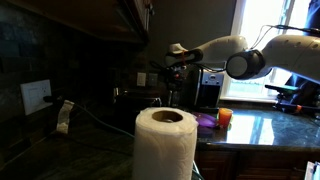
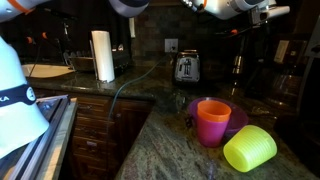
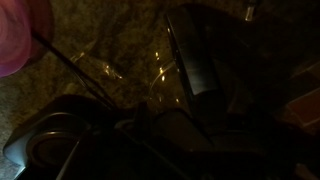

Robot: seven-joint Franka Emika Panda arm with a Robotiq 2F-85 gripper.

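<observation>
My gripper (image 1: 162, 72) hangs at the end of the arm above the far counter in exterior view 1, small and dark; it stands open. Below it, the wrist view is very dim: a long black handle-like bar (image 3: 195, 60) lies beside glassy glints, perhaps a glass carafe, and I cannot tell whether anything touches it. A dark rounded shape (image 3: 55, 135) fills the lower left there. A pink cup (image 3: 12, 38) shows at the upper left corner. In exterior view 2 the arm crosses the top, with a coffee maker (image 2: 288, 70) at the right.
Pink and orange cups (image 2: 212, 122) stand by a purple bowl (image 2: 236, 118), and a yellow-green cup (image 2: 250, 149) lies tipped. A toaster (image 2: 188, 67) sits against the wall. A paper towel roll (image 1: 165, 145) blocks part of exterior view 1. The front counter holds the cups and the bowl.
</observation>
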